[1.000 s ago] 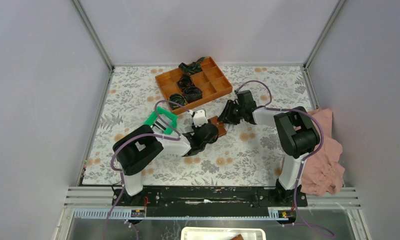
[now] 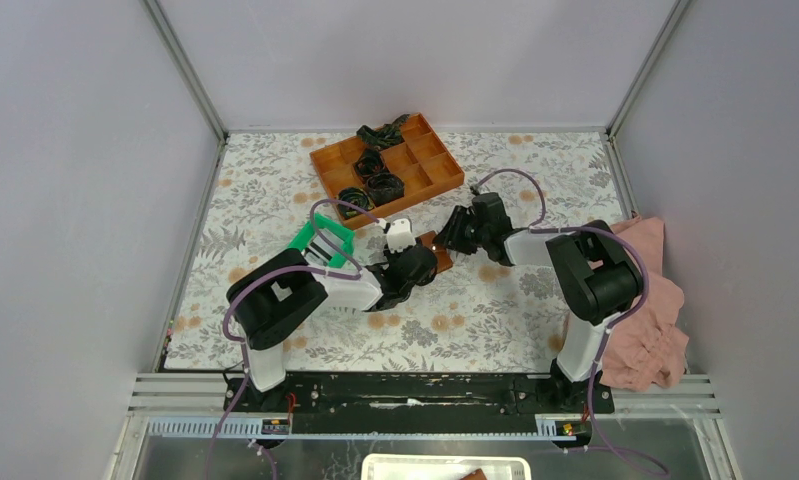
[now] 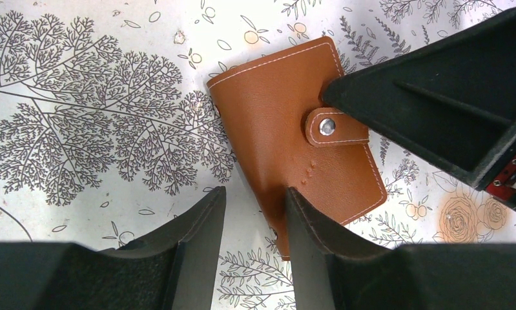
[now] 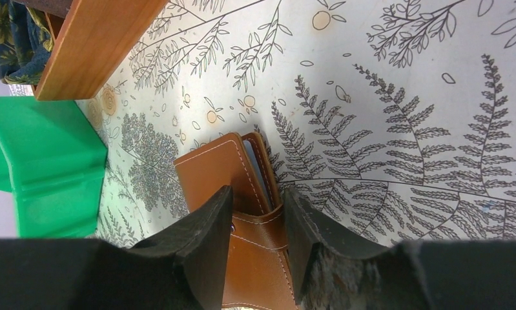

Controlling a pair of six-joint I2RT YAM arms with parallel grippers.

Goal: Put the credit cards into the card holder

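The brown leather card holder [image 3: 294, 148] lies closed on the patterned table, its snap strap [image 3: 336, 126] fastened over the open edge. At its folded edge my left gripper stands part open, one fingertip in front of the leather and the other over the tablecloth. My right gripper is at the opposite edge, also part open, its fingers on either side of the strap; whether they touch it I cannot tell. In the top view both arms largely cover the holder [image 2: 443, 260]. No loose credit card can be made out clearly.
Behind the holder is a wooden compartment tray [image 2: 437, 170] with several dark bundles. A green container [image 2: 301, 238] with black and white contents stands left, close to my left arm. Pink cloth [image 2: 640, 330] lies at the right. The table's front middle is clear.
My right arm and gripper have shifted slightly toward the front of the table, at the holder's edge. The left arm and the holder look unmoved.
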